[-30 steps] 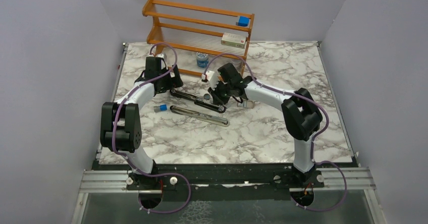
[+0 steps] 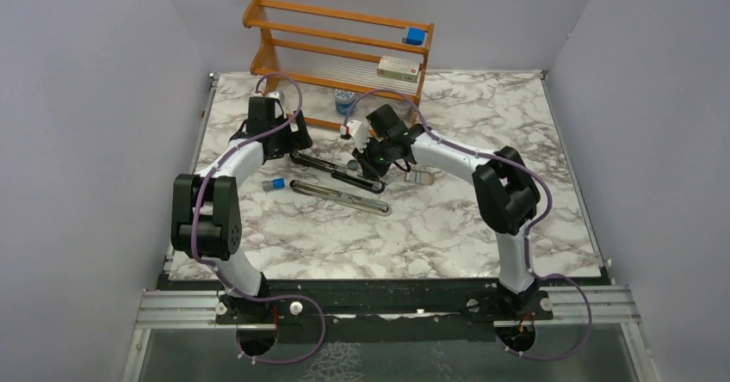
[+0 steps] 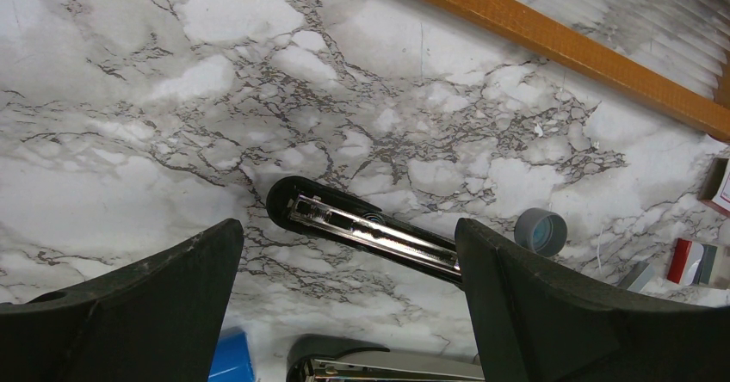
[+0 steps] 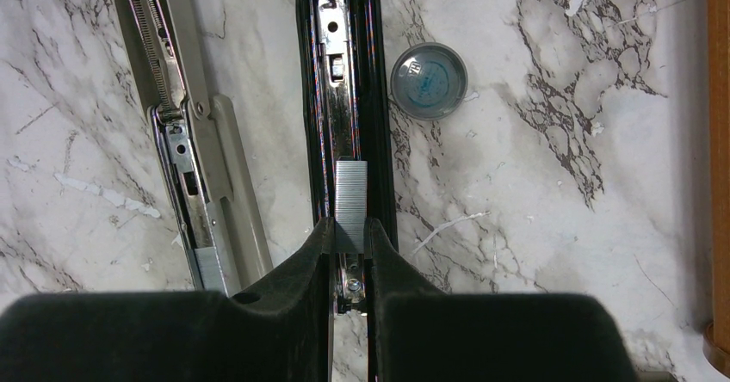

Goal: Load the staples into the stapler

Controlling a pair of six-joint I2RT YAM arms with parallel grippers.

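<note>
The black stapler (image 2: pixel 331 169) lies opened out flat on the marble table, its metal staple channel (image 4: pixel 337 115) facing up. A silver staple strip (image 4: pixel 351 197) is pinched lengthwise at its near end; my right gripper is shut on it. The strip lines up with the channel in the right wrist view; whether it touches the channel floor I cannot tell. My left gripper stands open above the other end of the black stapler, fingers wide apart, nothing held. Beside it lies a grey stapler (image 2: pixel 340 197), also opened out, with a staple piece (image 4: pixel 208 266) in its channel.
A small round grey cap (image 4: pixel 429 81) sits close to the black stapler. A blue-and-grey piece (image 2: pixel 273 184) lies to the left, and small boxes (image 2: pixel 419 177) to the right. The wooden rack (image 2: pixel 344 51) stands behind. Front and right table areas are otherwise clear.
My right arm has shifted slightly left, keeping its gripper low over the black stapler's right part. The left arm and both staplers look unmoved.
</note>
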